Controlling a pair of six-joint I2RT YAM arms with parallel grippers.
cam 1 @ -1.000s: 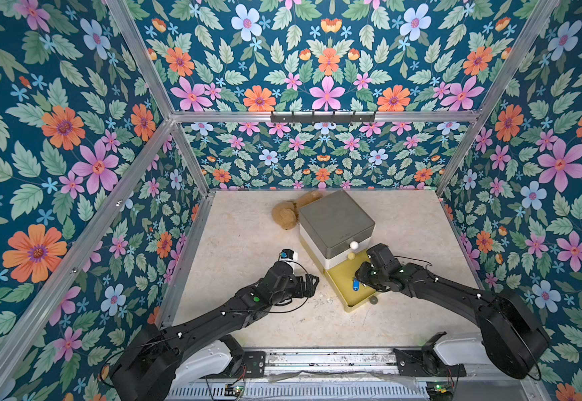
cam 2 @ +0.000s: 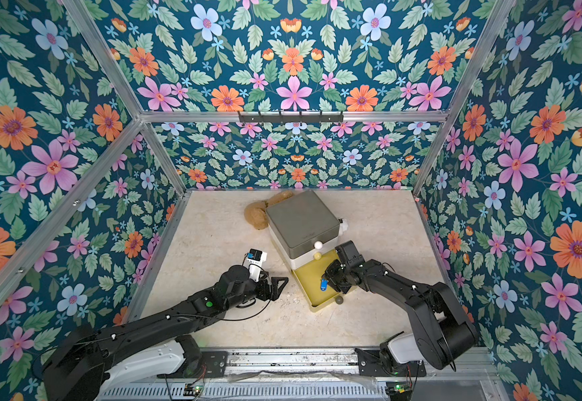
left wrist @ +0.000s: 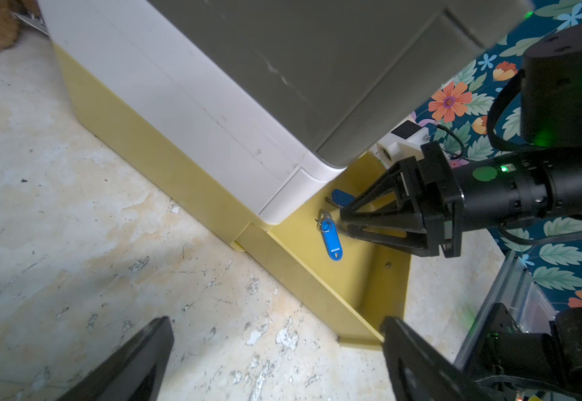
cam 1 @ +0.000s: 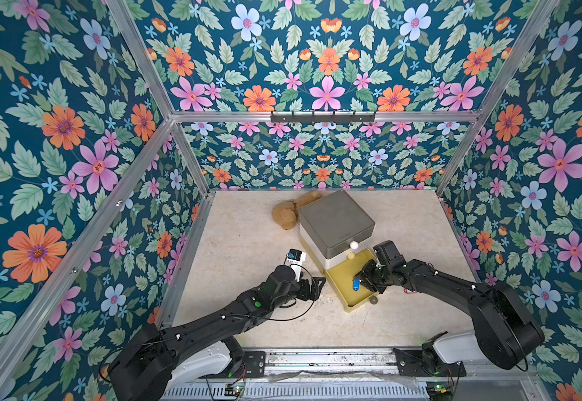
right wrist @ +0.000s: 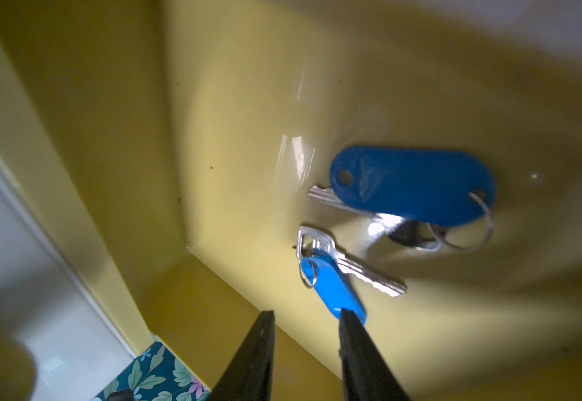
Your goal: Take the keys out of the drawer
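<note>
Two sets of keys lie on the floor of the pulled-out yellow drawer (left wrist: pixel 294 257). One has a bright blue tag (right wrist: pixel 334 287) with a silver key beside it; the other has a darker blue tag (right wrist: pixel 411 183) with a key partly beneath it. My right gripper is over the drawer, its fingers parted, with the bright blue tag's end close to one fingertip. Nothing shows held in it, though contact is hard to judge. My left gripper stands wide open and empty over the table, left of the drawer.
The grey-topped cabinet (cam 1: pixel 337 224) stands behind the drawer, with a white knob (cam 1: pixel 353 246) near its front. A brown plush toy (cam 1: pixel 284 215) lies at its left. A white device (cam 2: pixel 256 260) is mounted on my left arm. The front left table is clear.
My right gripper drew back from the bright blue tag. My left gripper has shifted slightly right. The bright blue tag looks unmoved.
</note>
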